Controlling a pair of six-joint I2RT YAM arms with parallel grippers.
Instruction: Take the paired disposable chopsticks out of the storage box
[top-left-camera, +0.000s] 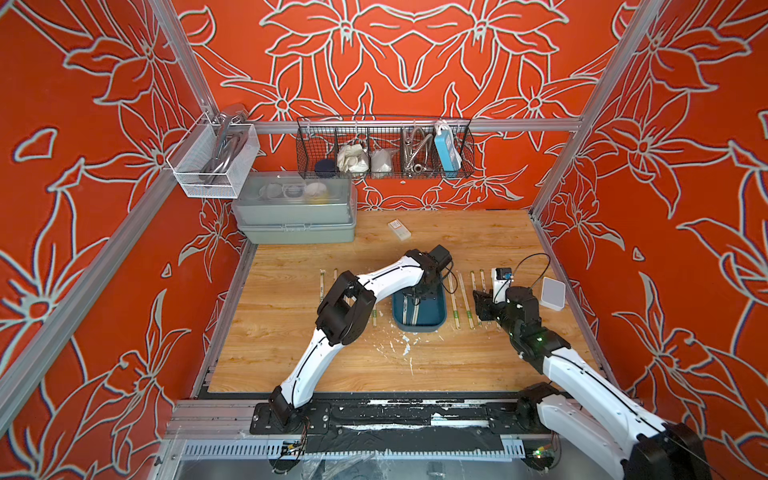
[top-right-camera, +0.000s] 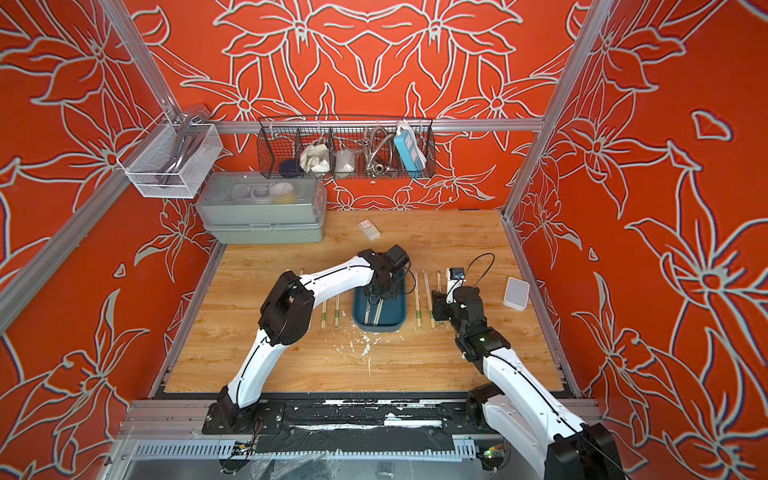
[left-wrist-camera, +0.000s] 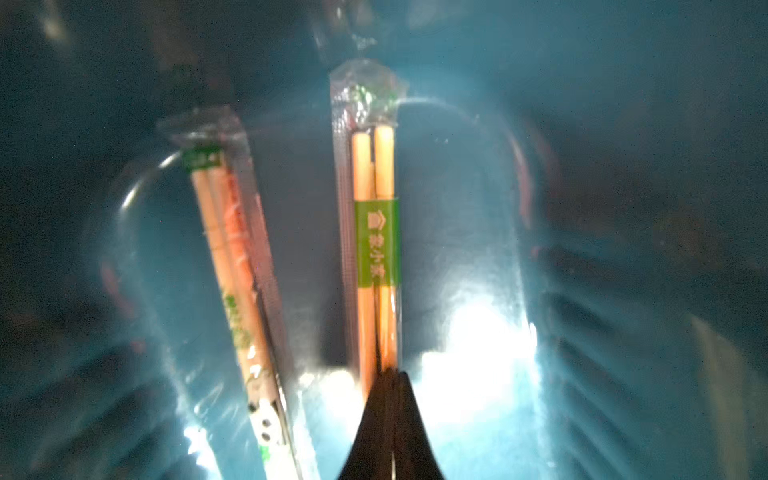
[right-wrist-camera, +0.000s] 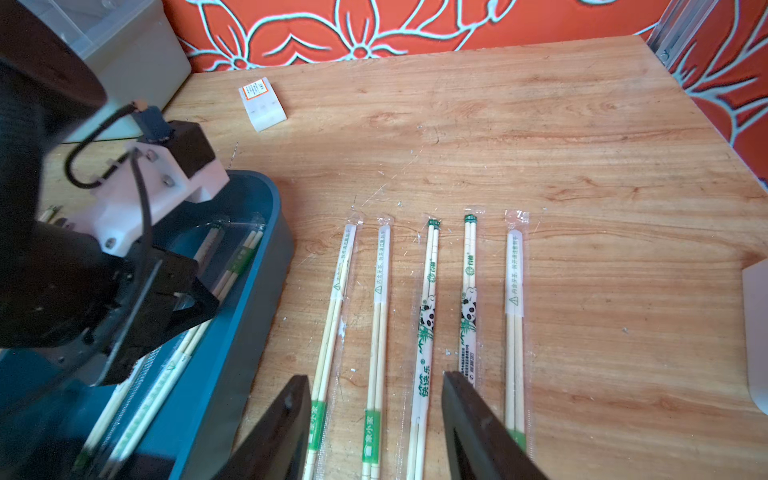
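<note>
The dark blue storage box (top-left-camera: 430, 326) stands mid-table. Inside it lie two wrapped chopstick pairs: a green-banded pair (left-wrist-camera: 374, 248) and, left of it, a panda-print pair (left-wrist-camera: 240, 320). Down in the box, my left gripper is shut, its tips over the green-banded pair; whether any wrapper is pinched does not show. My right gripper holds its fingers apart, nothing between them, above the table right of the box. Below it, several wrapped pairs lie side by side, among them a panda pair (right-wrist-camera: 425, 336) and a white-wrapped pair (right-wrist-camera: 515, 320).
More chopsticks (top-left-camera: 322, 285) lie left of the box, partly behind my left arm. A small white packet (top-left-camera: 399, 229) and a lidded grey case (top-left-camera: 293, 216) sit at the back. A clear tub (top-left-camera: 553, 293) stands far right. The front of the table is open, with paint specks.
</note>
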